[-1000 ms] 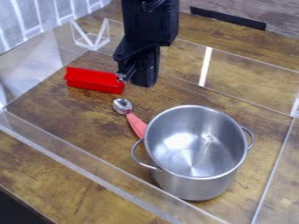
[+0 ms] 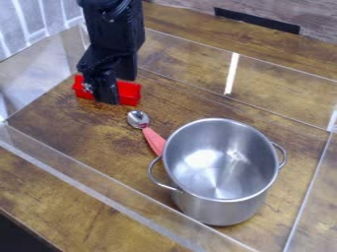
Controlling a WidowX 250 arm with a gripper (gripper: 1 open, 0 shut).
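Note:
My black gripper (image 2: 108, 89) is lowered over a red block (image 2: 129, 91) at the upper left, its fingers around the middle of the block; whether they touch it or how wide they stand I cannot tell. A spoon with a pink handle (image 2: 152, 138) lies on the wooden table, its metal bowl toward the block. At the lower right stands a large steel pot (image 2: 215, 194) with two side handles, empty as far as I see.
Clear low panels border the work area on the wooden table (image 2: 66, 197). A white strip (image 2: 232, 74) lies toward the back right. The wood behind the pot is clear.
My gripper has moved left and down from above the middle of the table onto the red block. The spoon and pot have not moved.

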